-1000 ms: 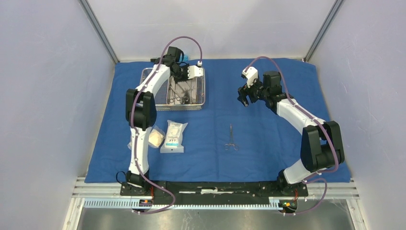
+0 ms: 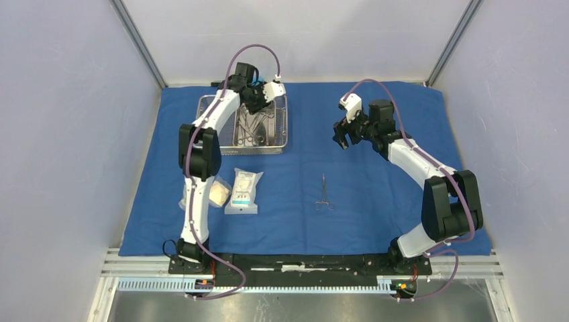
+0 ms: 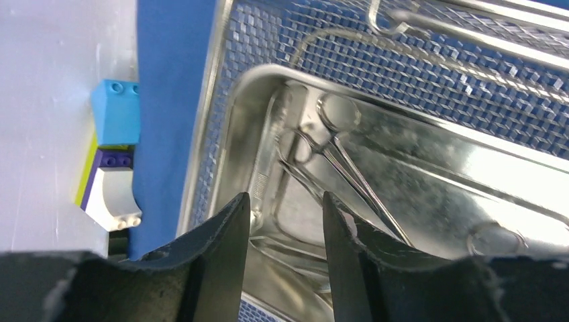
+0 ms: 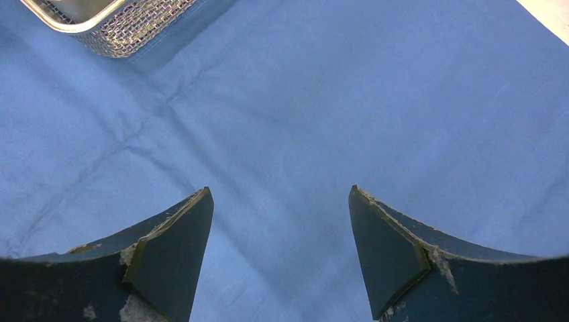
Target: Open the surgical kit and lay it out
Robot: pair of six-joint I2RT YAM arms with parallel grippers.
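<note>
A mesh basket [image 2: 287, 134] stands at the back left of the blue cloth, a steel tray [image 3: 235, 144] inside it. Several metal instruments lie in the tray, among them ring-handled scissors or clamps [image 3: 342, 171]. Over the tray's back part my left gripper is open, with the instruments below and nothing held between its fingers. One clamp [image 2: 324, 194] lies alone on the cloth, front of centre. My right gripper hangs above bare cloth, right of the basket; its fingers stand apart, empty.
Two packages lie in front of the basket: a clear-wrapped white pack [image 2: 243, 191] and a smaller cream one [image 2: 219, 192], partly behind the left arm. Toy bricks [image 3: 117, 111] sit at the back wall. The cloth's middle and right are largely clear.
My left gripper, over the basket, is now slightly nearer the rear wall. The right arm and lone clamp have not moved.
</note>
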